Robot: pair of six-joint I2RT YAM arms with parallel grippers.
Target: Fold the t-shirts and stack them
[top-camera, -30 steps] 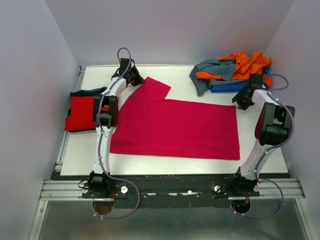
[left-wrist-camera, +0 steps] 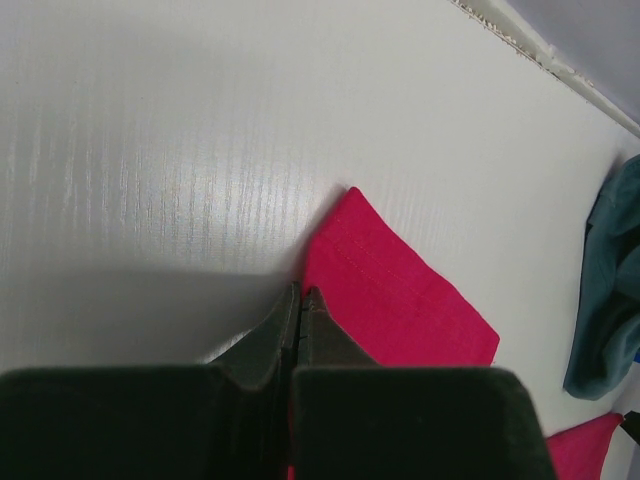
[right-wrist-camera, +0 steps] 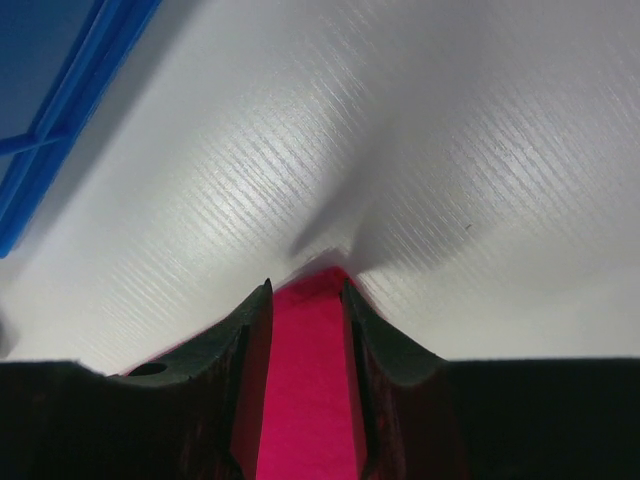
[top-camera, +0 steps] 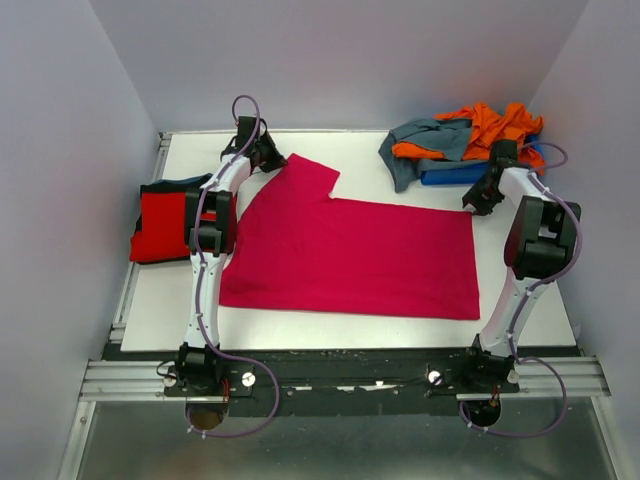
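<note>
A red t-shirt (top-camera: pixel 350 260) lies spread over the white table. My left gripper (top-camera: pixel 278 160) is at its upper-left fold; in the left wrist view it is shut with the red cloth (left-wrist-camera: pixel 400 300) at its fingertips, though how much is between them is hidden. My right gripper (top-camera: pixel 472 208) is at the shirt's top right corner; in the right wrist view its fingers stand part open, either side of the red corner (right-wrist-camera: pixel 310 300). A folded stack with red on top (top-camera: pixel 158 225) sits at the left, partly under the left arm.
A blue bin (top-camera: pixel 450 176) heaped with orange (top-camera: pixel 500 130) and teal (top-camera: pixel 400 170) clothes stands at the back right. White table (top-camera: pixel 350 335) is bare along the front edge and at the back middle.
My right gripper has moved slightly left and down onto the shirt's corner. The left gripper and shirt look almost unchanged.
</note>
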